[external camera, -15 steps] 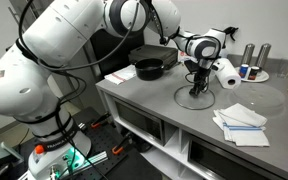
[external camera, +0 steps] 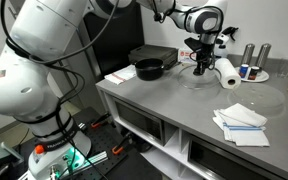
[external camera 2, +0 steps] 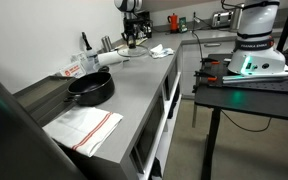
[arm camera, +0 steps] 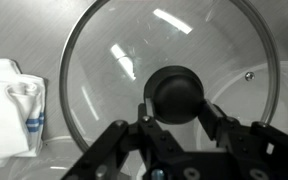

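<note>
In the wrist view, a round clear glass lid (arm camera: pixel 114 60) with a metal rim fills much of the frame. Its black knob (arm camera: pixel 174 92) is between the fingers of my gripper, which is shut on it. From the first exterior view, the gripper (external camera: pixel 198 68) is above the counter toward the back, with the lid (external camera: pixel 194 78) hanging beneath it. The second exterior view shows the lid (external camera 2: pixel 134 52) small and far off, at the counter's distant end.
A black pot (external camera: pixel 150 70) stands at the back left. Folded white towels (external camera: pixel 241 125) lie front right, near another clear round piece (external camera: pixel 262 97). Close to the lid is a white paper roll (external camera: pixel 227 72). Free counter (external camera: pixel 154 98) stretches between pot and towels.
Gripper and lid have risen together; the lid was low at the counter a second ago and now appears higher and slightly farther right in the first exterior view.
</note>
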